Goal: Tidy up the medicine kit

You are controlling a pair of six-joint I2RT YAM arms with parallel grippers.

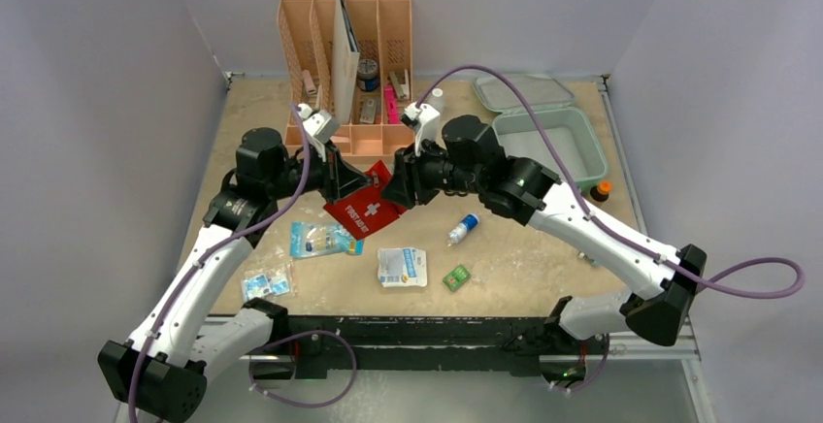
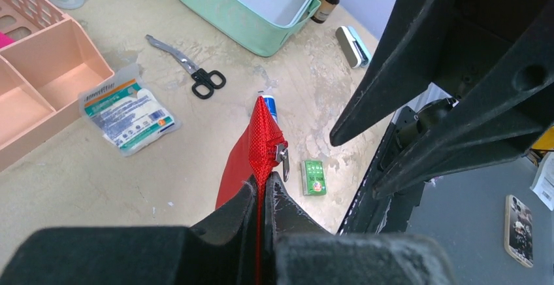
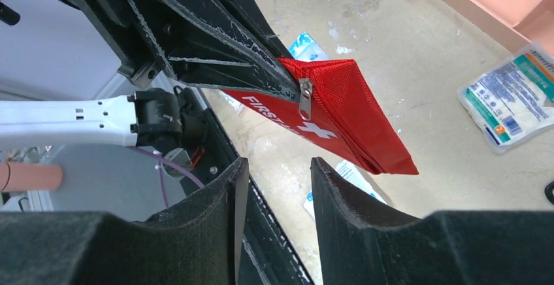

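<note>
A red first aid pouch [image 1: 364, 211] with a white cross hangs over the table, its edge pinched in my left gripper, which is shut on it. In the right wrist view the zipper pull [image 3: 305, 99] of the pouch [image 3: 369, 121] shows close to the left fingertips. My right gripper stands open with nothing between its fingers; the pouch is just beyond its tips. From the left wrist view, the right fingers [image 2: 398, 69] spread to the right of the pouch, apart from it. The pouch's inside is hidden.
A peach organizer [image 1: 364, 142] stands at the back, a mint-green box [image 1: 587, 137] at the back right. Scissors [image 2: 189, 66], a bandage pack [image 2: 130, 112], a white packet [image 1: 402, 267], a blue-capped bottle [image 1: 463, 229] and a green box [image 1: 456, 277] lie on the table.
</note>
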